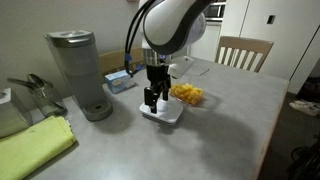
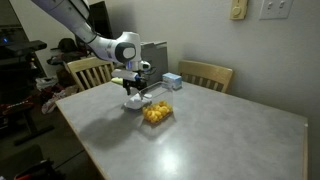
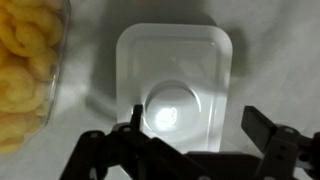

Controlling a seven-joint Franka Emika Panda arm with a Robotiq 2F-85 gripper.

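Note:
A white rounded-square lid or tray (image 3: 207,60) with a round raised white piece (image 3: 171,108) at its middle lies on the grey table. In exterior view 1 the same white tray (image 1: 160,113) is below the arm. My gripper stands open above it, one finger at each side of the round piece, nothing held. From the side, the gripper (image 1: 156,101) is low over the tray; whether the fingertips touch it, I cannot tell. A clear container of yellow puffs (image 3: 22,62) sits beside the tray.
A grey coffee maker (image 1: 83,75) stands left of the tray, with a light blue box (image 1: 119,82) behind. A yellow-green cloth (image 1: 30,147) lies at the front left. Much of the table (image 2: 225,130) is bare.

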